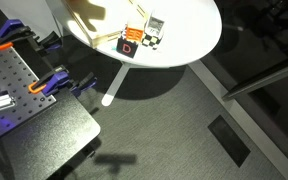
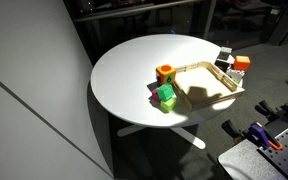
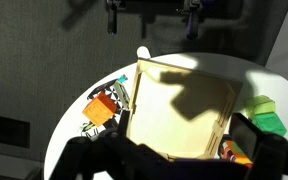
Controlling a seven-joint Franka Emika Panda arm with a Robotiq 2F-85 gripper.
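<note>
My gripper stands open in the wrist view, its two dark fingers [image 3: 76, 156] wide apart at the lower left and lower right. Between them lies an open wooden tray [image 3: 135, 88], seen from above and apparently empty. Left of the tray an orange block [image 3: 99, 109] sits among black-and-white blocks. On the other side, a green block [image 3: 269, 122] is near the right finger, which partly hides an orange-red block [image 3: 232, 151]. Exterior view 2 shows the tray [image 2: 179, 87] on a white round table [image 2: 124, 75], with green blocks [image 2: 166, 93] beside it.
Exterior view 2 has an orange-yellow block [image 2: 165, 75] behind the tray's left side, and grey blocks [image 2: 224, 56] with an orange one [image 2: 242, 63] at its right. The table's far left is bare. A dark perforated bench [image 1: 59, 130] with clamps stands apart across a gap.
</note>
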